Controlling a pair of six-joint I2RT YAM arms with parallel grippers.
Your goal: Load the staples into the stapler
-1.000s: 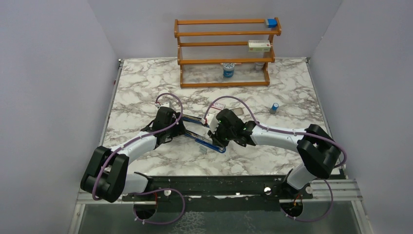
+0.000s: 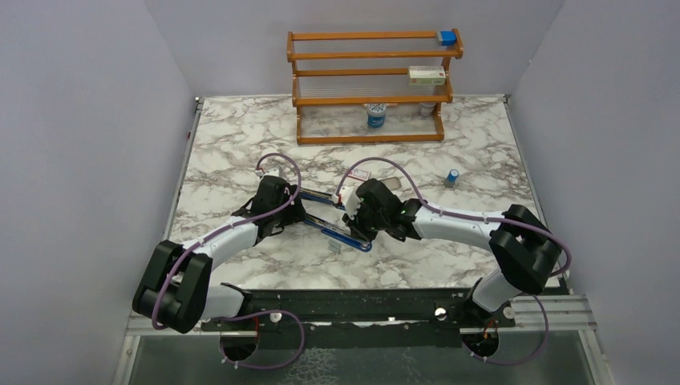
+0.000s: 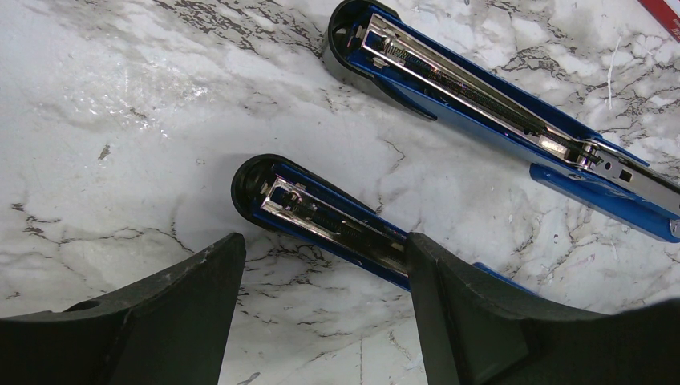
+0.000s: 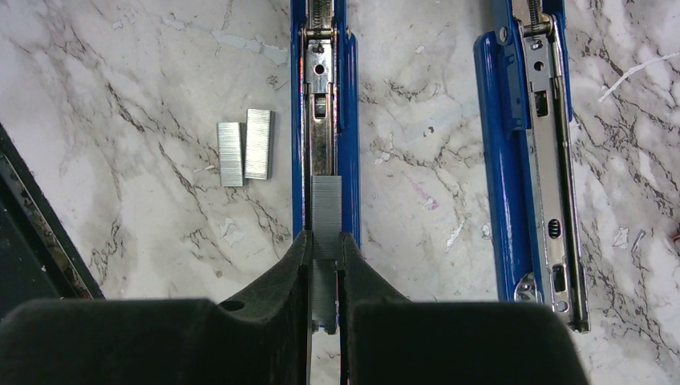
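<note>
Two blue staplers lie opened out on the marble table. The nearer stapler (image 4: pixel 350 160) runs under both grippers; the farther stapler (image 4: pixel 505 184) lies parallel to it. In the right wrist view, my right gripper is shut on a grey strip of staples (image 4: pixel 326 208), held lengthwise over the nearer stapler's metal channel; whether it touches the channel I cannot tell. My left gripper stands part open above the nearer stapler's black-tipped end (image 3: pixel 261 180), its right finger covering part of the body. Nothing shows gripped between the left fingers.
Two short staple strips (image 4: pixel 244 148) lie on the table beside the nearer stapler. A wooden rack (image 2: pixel 369 144) stands at the back, and a small blue-topped item (image 2: pixel 451 177) is at the right. Bare table lies at the left.
Almost nothing differs in the top view. Both arms and the staplers keep their places, with at most a very slight shift of the right arm.
</note>
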